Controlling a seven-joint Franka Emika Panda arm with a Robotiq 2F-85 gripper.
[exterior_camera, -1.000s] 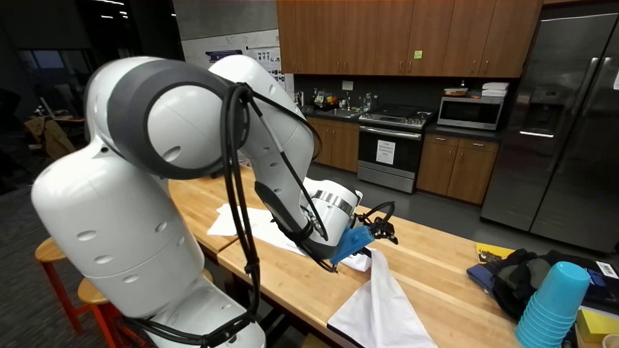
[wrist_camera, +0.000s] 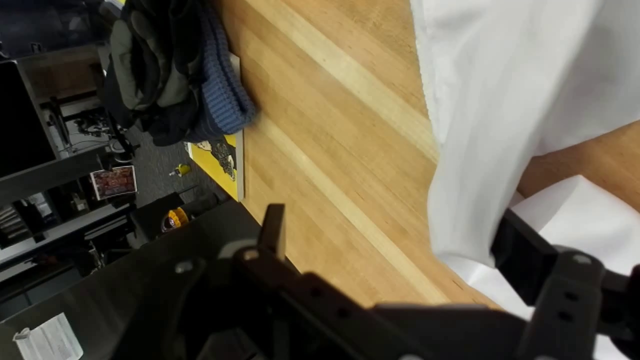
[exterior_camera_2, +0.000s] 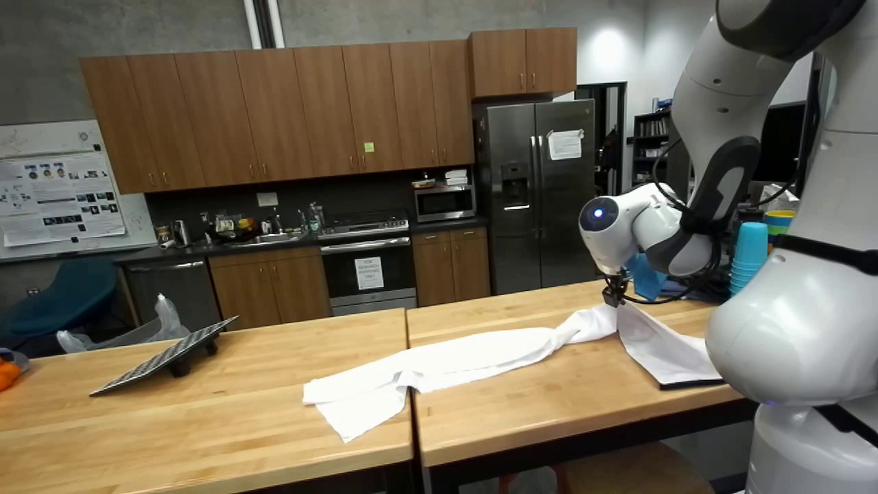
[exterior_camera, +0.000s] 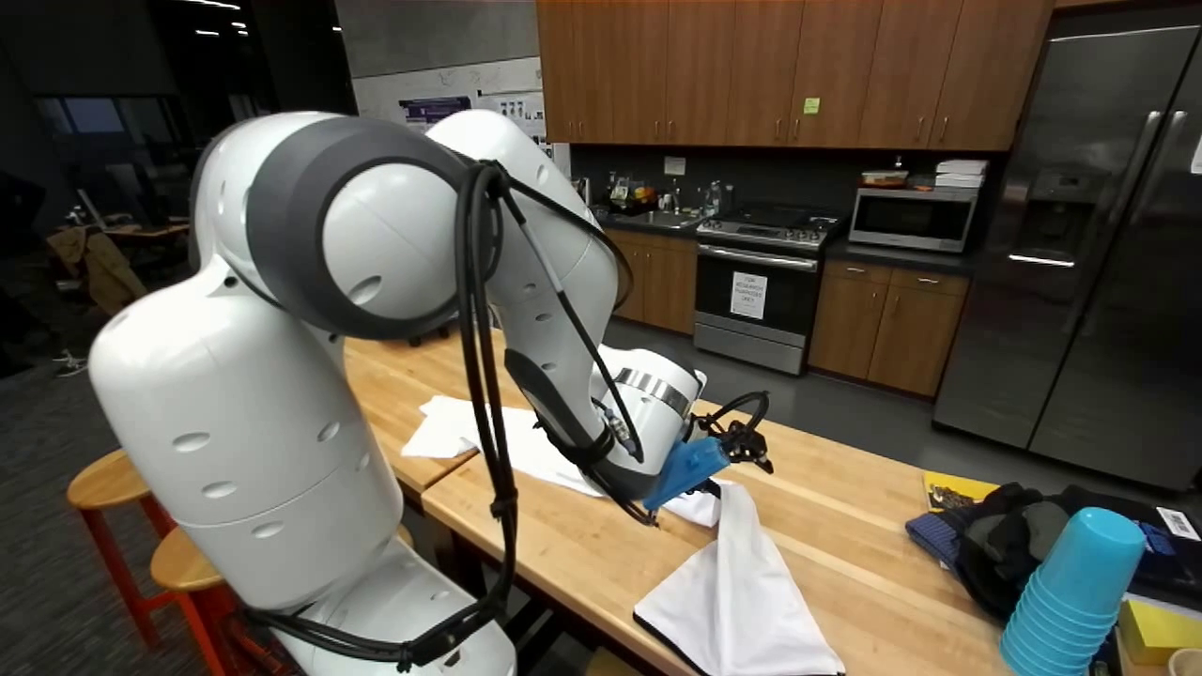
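Observation:
A long white cloth [exterior_camera_2: 477,358] stretches along the wooden table in exterior view 2, crossing the seam between two tabletops. Its dark-edged end [exterior_camera: 738,597] spreads near the front edge in exterior view 1, and a raised fold leads from there up to my gripper [exterior_camera_2: 613,292]. In the wrist view my gripper is open, its fingers far apart. The raised fold of white cloth [wrist_camera: 480,180] rests against or just beside the right-hand finger [wrist_camera: 522,255]; the contact itself is partly hidden. Over the gap between the fingers, mainly bare wood shows.
Stacked blue cups [exterior_camera: 1065,597] stand at the table's right end, beside dark gloves and a blue knit item [wrist_camera: 225,96]. A yellow printed item [exterior_camera: 958,490] lies behind them. On the far left tabletop sits a tilted dark panel [exterior_camera_2: 169,354]. Bare wood separates cloth and clutter.
The arm's shoulder and elbow have shifted slightly right in exterior view 1, while the gripper has barely moved. The cloth's near end has moved slightly.

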